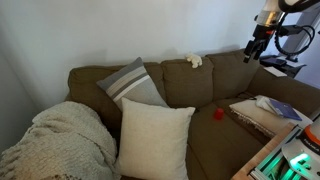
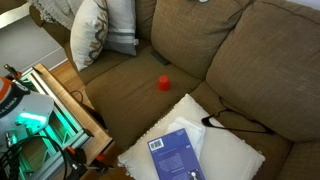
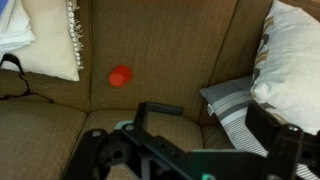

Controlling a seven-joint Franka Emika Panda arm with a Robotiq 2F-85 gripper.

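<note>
My gripper [image 1: 257, 55] hangs in the air above the right part of the brown sofa, well clear of the cushions. In the wrist view, its two dark fingers [image 3: 264, 124] stand wide apart with nothing between them, so it is open and empty. A small red object, perhaps a cup [image 3: 120, 75], rests on the sofa seat; exterior view 2 shows the red cup [image 2: 164, 82] too. A thin dark item like a remote [image 3: 162, 108] lies by the seat's back edge, beyond the cup.
A white pillow [image 1: 153, 140] and a striped pillow [image 1: 132, 83] lean on the sofa. A blue book [image 2: 175, 157] and a white cloth [image 2: 190, 132] lie on a cream cushion [image 2: 228, 158]. A dark cable [image 2: 236, 129] trails nearby. A wooden board [image 1: 270, 150] borders the seat.
</note>
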